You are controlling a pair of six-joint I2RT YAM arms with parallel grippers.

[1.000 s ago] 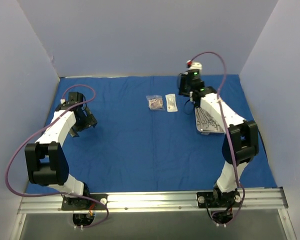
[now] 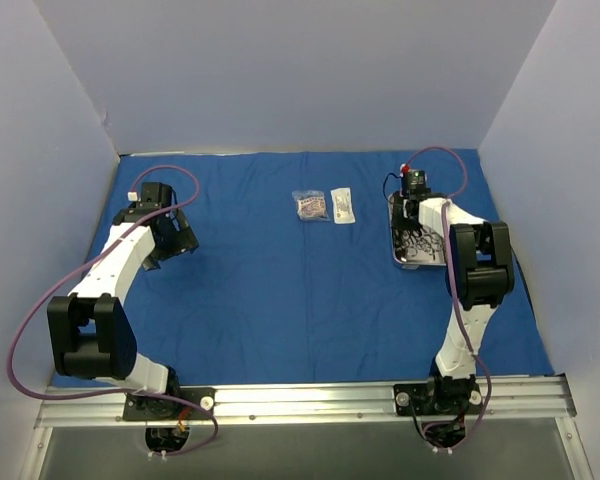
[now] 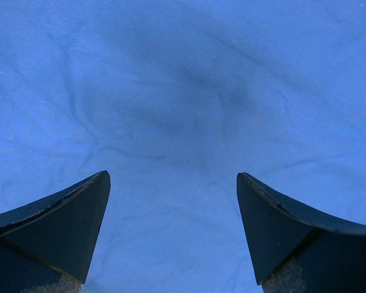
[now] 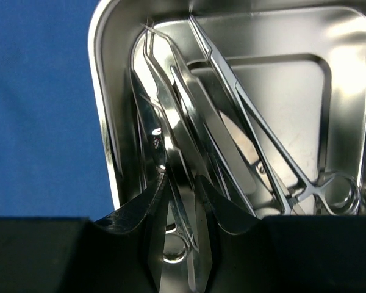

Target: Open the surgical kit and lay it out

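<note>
A steel tray (image 2: 408,264) stands on the right of the blue cloth. In the right wrist view it holds several metal instruments: tweezers (image 4: 171,116) heaped along the left wall and a scissor-handled clamp (image 4: 256,113) lying slantwise to their right. My right gripper is over the heap, its fingers part open with a narrow gap; steel handles pass between or beneath them, and whether they touch cannot be told. At the far left, my left gripper hangs wide open above bare cloth.
A clear bag (image 2: 311,206) and a white paper packet (image 2: 343,206) lie at the back middle of the cloth (image 2: 250,300). The middle and front of the cloth are clear.
The right arm has swung from beside the packets to over the tray, and come down toward the instruments. My left arm and the packets have hardly moved.
</note>
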